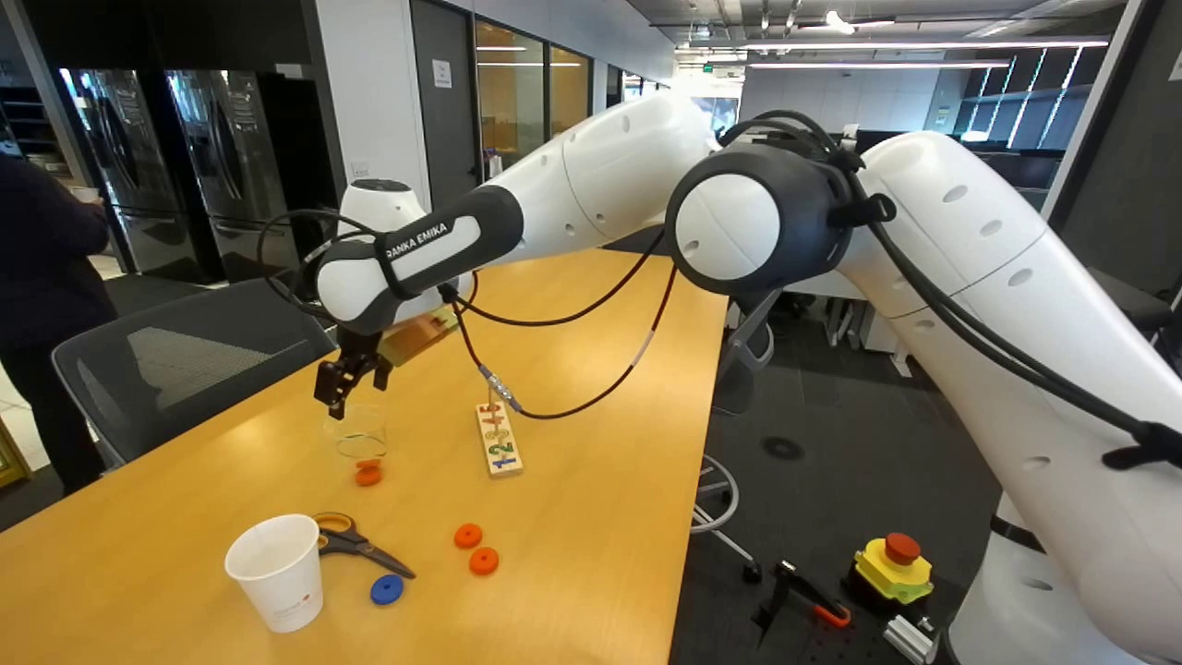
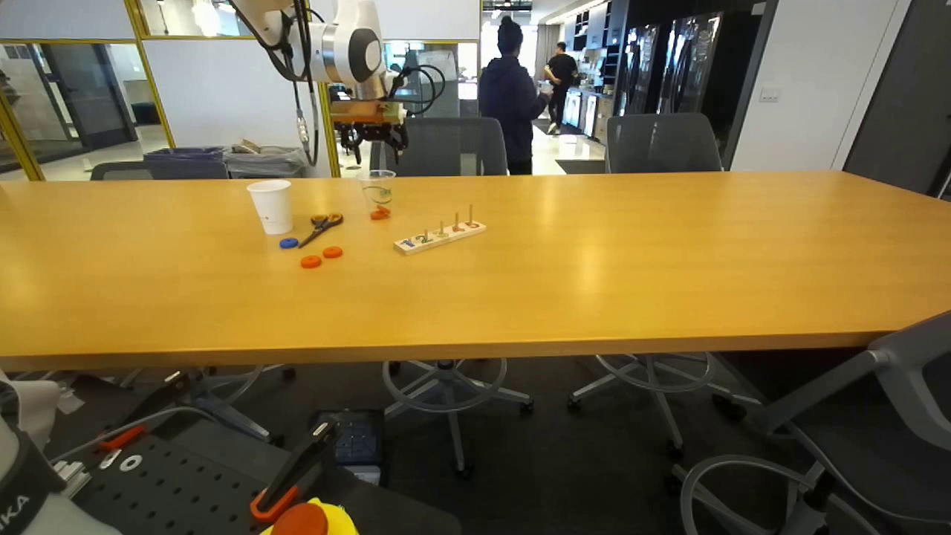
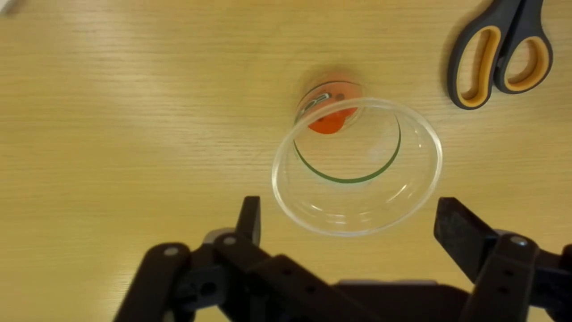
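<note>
My gripper is open above the near side of a clear plastic cup point(image 3: 356, 233), with nothing between its fingers. The cup's round rim lies just beyond the fingertips in the wrist view. Orange pieces point(image 3: 330, 122) sit at the cup's bottom, seen partly through its clear wall. In exterior view 1 two orange discs point(image 1: 367, 477) show at the cup's base, and the gripper point(image 1: 352, 399) hangs over its rim. Two more orange discs point(image 1: 483, 561) and a blue disc point(image 1: 387, 589) lie flat on the table. A wooden board point(image 1: 500, 454) with numbers and pegs point(image 2: 456, 218) stands nearby.
Black scissors point(image 3: 486, 64) with orange-lined handles lie beside a white paper cup point(image 1: 277, 571). The table point(image 2: 669, 267) is clear to the right of the peg board in exterior view 2. A person point(image 2: 510, 98) stands beyond the far chairs.
</note>
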